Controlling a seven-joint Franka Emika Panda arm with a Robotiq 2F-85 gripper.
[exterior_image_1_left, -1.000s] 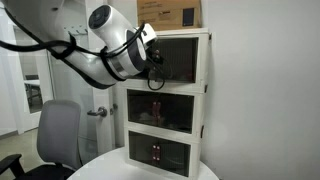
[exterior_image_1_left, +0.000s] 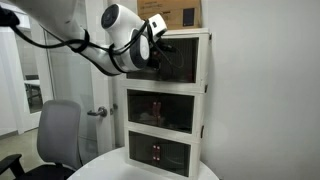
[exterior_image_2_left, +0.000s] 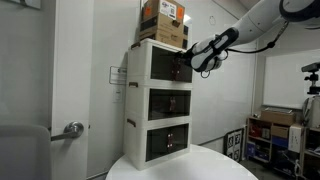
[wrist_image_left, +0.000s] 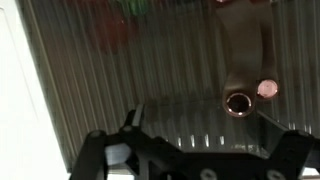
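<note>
A white cabinet (exterior_image_1_left: 157, 131) of three stacked units with dark doors stands on a round white table. In exterior view 1 my gripper (exterior_image_1_left: 153, 62) is in front of the top unit's dark door (exterior_image_1_left: 180, 60); its fingers are hard to make out there. Exterior view 2 has the gripper (exterior_image_2_left: 184, 61) close to the upper door's right side. Seen from the wrist, the black fingers (wrist_image_left: 130, 122) stand apart before a ribbed dark panel (wrist_image_left: 180, 75). A brown strap handle (wrist_image_left: 241, 75) with round metal fittings lies toward the right finger. Contact with it cannot be judged.
Cardboard boxes (exterior_image_2_left: 164, 22) sit on top of the cabinet. A grey chair (exterior_image_1_left: 59, 132) stands at the left, near a door with a lever handle (exterior_image_1_left: 97, 112). The white tabletop (exterior_image_2_left: 205, 165) is bare in front of the cabinet.
The arm has shifted right and its wrist has turned. The cable loop by the gripper has moved up. The cabinet doors look the same.
</note>
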